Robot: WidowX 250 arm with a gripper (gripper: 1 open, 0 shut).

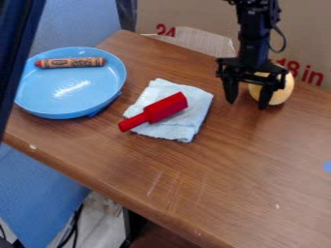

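Observation:
The black gripper [249, 89] is low at the back right of the wooden table, its fingers over a yellow round object [281, 85], which it partly hides; whether it grips it is unclear. A red rolling-pin-like object [165, 107] lies across a folded white cloth [181, 123] at the middle. At the left, a blue plate [66, 95] holds an orange crayon-shaped item [70, 63] near its far rim.
The front and right of the wooden table [220, 194] are clear. A cardboard panel [195, 15] stands behind the table. The table's left edge runs diagonally toward the front.

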